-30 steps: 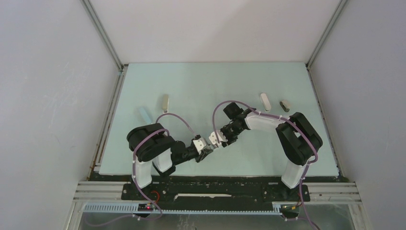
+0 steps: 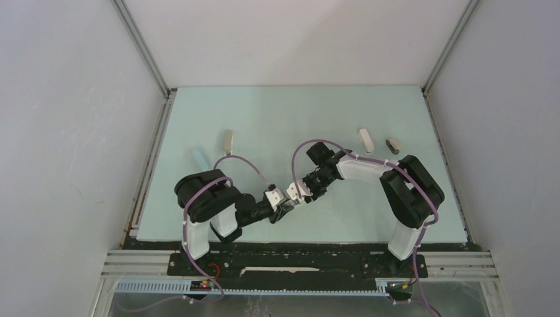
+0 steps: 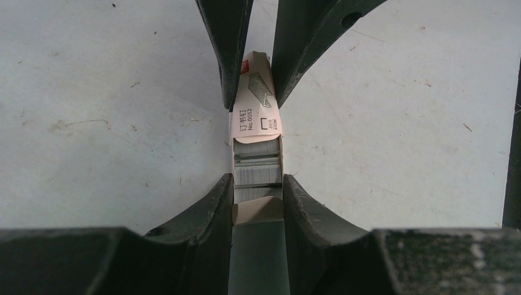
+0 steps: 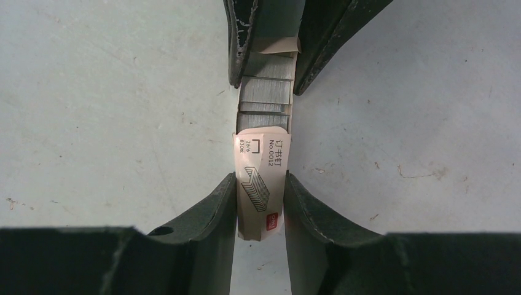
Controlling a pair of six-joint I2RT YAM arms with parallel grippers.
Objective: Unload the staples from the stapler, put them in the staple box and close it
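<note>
A small staple box with rows of grey staples [image 3: 258, 175] showing in its open middle is held between my two grippers. My left gripper is shut on its open end, beside a folded pale flap [image 3: 258, 211]. At the other end, my right gripper is shut on the pale printed cover [image 4: 261, 184], its fingers on both sides. In the top view the two grippers meet near the table's front middle and mostly hide the box. No stapler can be made out with certainty.
On the table [image 2: 277, 115] lie a beige bar [image 2: 228, 141] and a light blue strip [image 2: 201, 159] at left. A white bar [image 2: 366, 140] and a small dark-edged object [image 2: 393, 146] lie at right. The back middle is clear.
The right arm's wrist has shifted very slightly left and toward the front. The left arm and the objects on the table look unmoved.
</note>
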